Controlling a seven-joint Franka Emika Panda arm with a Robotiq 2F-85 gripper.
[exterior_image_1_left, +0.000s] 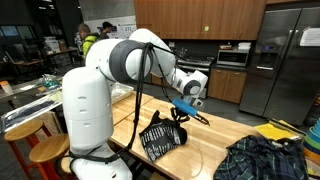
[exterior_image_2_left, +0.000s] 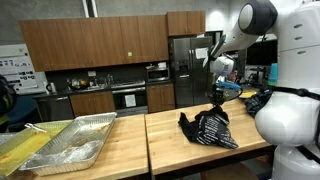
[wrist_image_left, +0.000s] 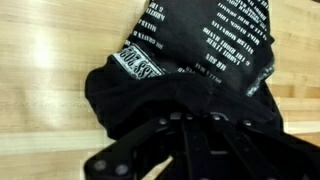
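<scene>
A black cloth printed with white text (wrist_image_left: 205, 45), perhaps a garment, lies rumpled on the wooden table. Its near part is bunched up and drawn toward my gripper in the wrist view. In exterior view 1 the gripper (exterior_image_1_left: 180, 120) is low over the table, shut on a raised fold of this black cloth (exterior_image_1_left: 157, 138). The rest of the cloth spreads over the tabletop toward the front left. Exterior view 2 shows the same cloth (exterior_image_2_left: 207, 127) in plain view. The fingertips themselves are covered by dark fabric.
A dark patterned cloth heap (exterior_image_1_left: 262, 158) lies at the table's right, with a yellow item (exterior_image_1_left: 280, 130) behind it. Foil-like trays (exterior_image_2_left: 75, 140) stand at the left in exterior view 2. Stools (exterior_image_1_left: 48, 150) are beside the table. Bare tabletop (exterior_image_1_left: 215, 140) separates the two cloths.
</scene>
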